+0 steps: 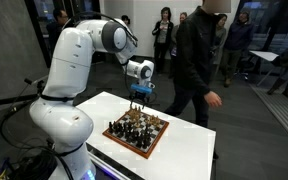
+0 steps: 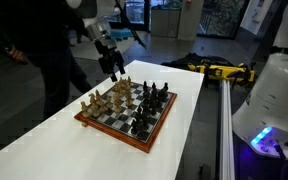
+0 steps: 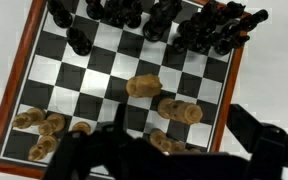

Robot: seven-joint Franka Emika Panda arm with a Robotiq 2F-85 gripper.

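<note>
A chessboard (image 1: 136, 133) with a brown rim lies on the white table, set with black and tan pieces. My gripper stands open over the board, its two dark fingers apart at the bottom of the wrist view. Below and between them are several tan pieces, among them a tan piece (image 3: 180, 110) and another tan piece (image 3: 143, 86) farther in. Nothing is held. In the second exterior view the gripper (image 2: 114, 73) hangs above the board's tan side. Black pieces (image 3: 212, 28) crowd the opposite side.
White table (image 2: 49, 143) is bare around the board. A person in dark clothes (image 1: 189, 60) stands close behind the table, and several onlookers stand farther back. The robot's white arm (image 1: 64, 85) rises at the table's left.
</note>
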